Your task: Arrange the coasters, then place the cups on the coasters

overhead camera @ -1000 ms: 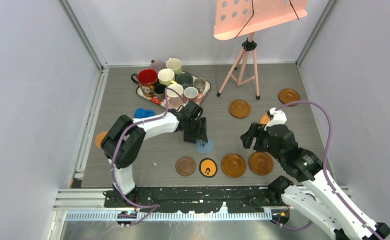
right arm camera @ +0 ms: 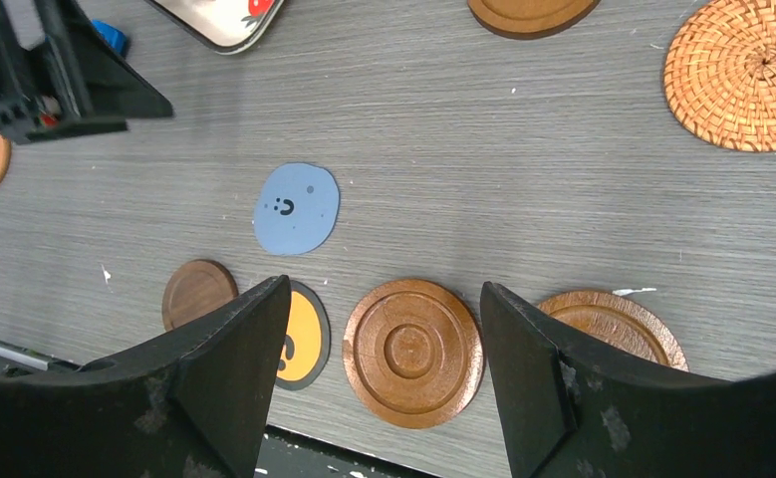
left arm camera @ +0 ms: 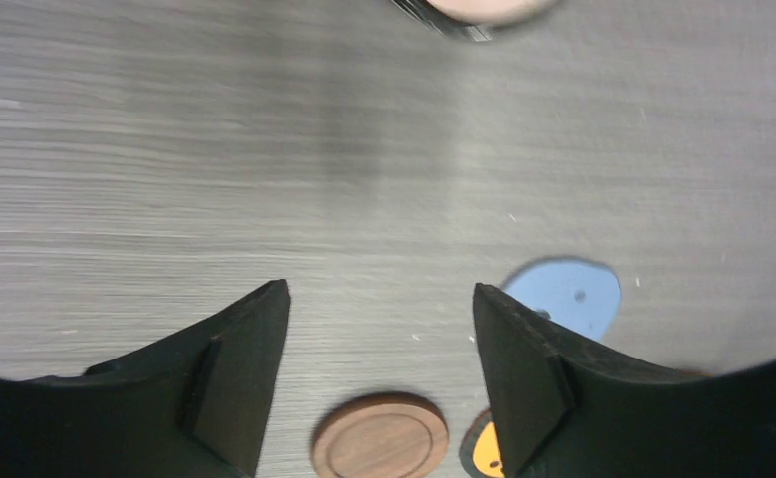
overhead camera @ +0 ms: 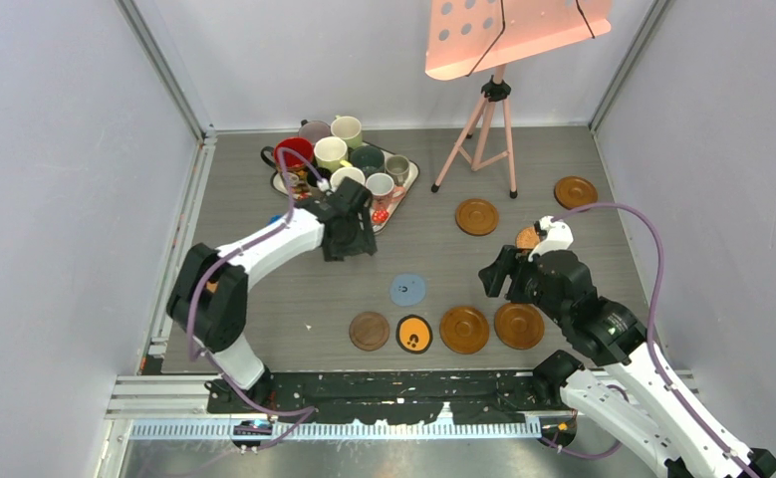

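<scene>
Several cups, among them a red mug [overhead camera: 295, 152], a pale green cup [overhead camera: 331, 151] and a white cup [overhead camera: 381, 184], crowd the tray [overhead camera: 410, 175] at the back left. My left gripper [overhead camera: 352, 251] hangs just in front of the tray. Its fingertips stand apart in the left wrist view, with only table and a brown coaster between them. On the table ahead of it lie a blue coaster [overhead camera: 407, 290], a brown one [overhead camera: 370, 331] and an orange one [overhead camera: 413, 334]. My right gripper is open and empty, above a brown wooden coaster [right arm camera: 413, 353].
More round coasters lie on the right, such as a wooden one [overhead camera: 476, 216] and a woven one [right arm camera: 752, 75]. A pink tripod stand [overhead camera: 488, 129] rises at the back. A blue object [overhead camera: 275, 219] is partly hidden behind the left arm. Mid-table is clear.
My left gripper has swung left and back toward the tray, away from the blue coaster, which now shows in full. The right arm and the cups look unmoved.
</scene>
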